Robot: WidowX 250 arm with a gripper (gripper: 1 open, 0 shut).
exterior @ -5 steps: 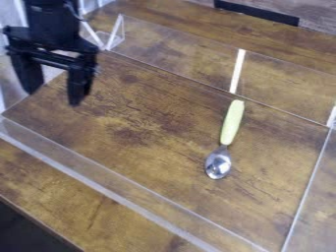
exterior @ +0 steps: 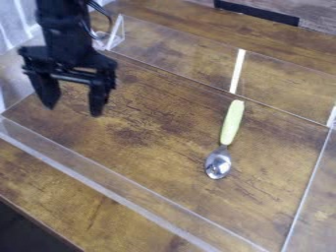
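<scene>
My black gripper (exterior: 73, 93) hangs over the left part of the wooden surface, its two fingers spread apart with nothing visible between them; it is somewhat blurred. A spoon with a pale yellow-green handle (exterior: 231, 123) and a silver bowl (exterior: 218, 164) lies on the right half of the surface, well apart from the gripper.
Clear plastic walls border the wooden work area (exterior: 144, 148) at the front, left, back and right. A white strip (exterior: 238, 71) runs at the back behind the spoon. A dark slot (exterior: 256, 15) is at the far back. The middle is clear.
My gripper has shifted to the right and somewhat downward in the view. The spoon has not moved.
</scene>
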